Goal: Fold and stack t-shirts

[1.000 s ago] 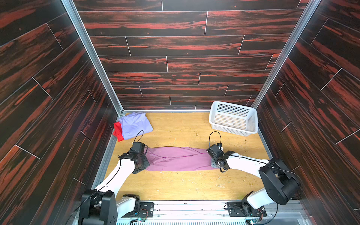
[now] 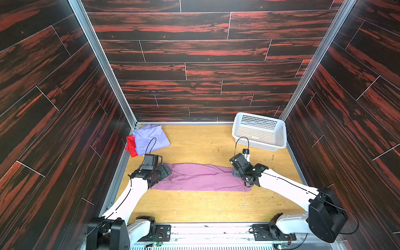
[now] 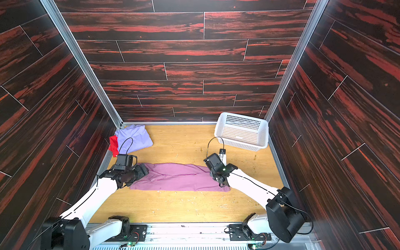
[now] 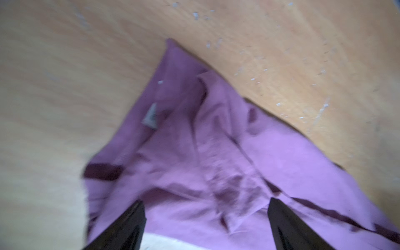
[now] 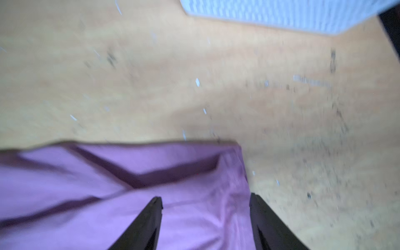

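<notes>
A purple t-shirt (image 2: 200,183) lies as a long creased strip across the middle of the table. My left gripper hangs open above its left end, where the wrist view shows bunched folds below the fingers. My right gripper is open above the shirt's right end, over a folded corner, with nothing held between its fingers. A lilac folded garment (image 2: 150,139) lies at the back left, partly over or against a red garment (image 2: 130,145).
A white plastic basket (image 2: 258,133) stands empty at the back right. The wooden table (image 2: 200,145) is clear in the back middle and along the front. Walls enclose the back and both sides.
Both arms have shifted a little and risen from the shirt's ends, the right arm more visibly. The shirt's right end shows slightly further out from under the right gripper.
</notes>
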